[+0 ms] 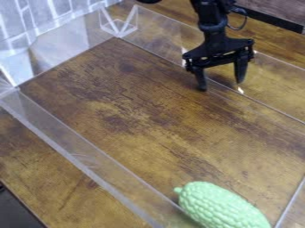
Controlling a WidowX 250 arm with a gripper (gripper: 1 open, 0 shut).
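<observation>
A black robot arm reaches down from the top of the view, and its gripper (220,73) hangs at the upper right, low over the wooden surface by the clear plastic wall. Its two fingers stand apart, with nothing visible between them. A pale green, bumpy vegetable-like object (222,205) lies at the bottom right, well away from the gripper.
A clear plastic enclosure (71,156) borders the wooden floor (143,116), which is bare across the middle and left. A white grid-patterned item (42,22) is at the top left. A dark ledge (280,9) is at the top right.
</observation>
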